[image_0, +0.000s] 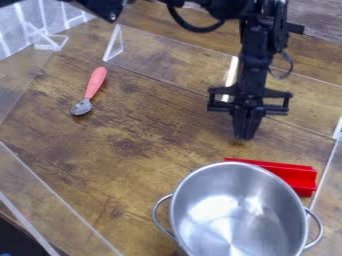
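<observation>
My black gripper (246, 126) is at the right of the middle, low over the wooden table, its fingertips close together with nothing visible between them. Below it lies a red object (297, 176), partly hidden behind a large steel pot (238, 215) with two side handles at the bottom. A spoon with a pink handle (95, 84) lies on the left.
The middle of the table (100, 150) is bare. A clear triangular brace is at the top left, and clear panels border the left side.
</observation>
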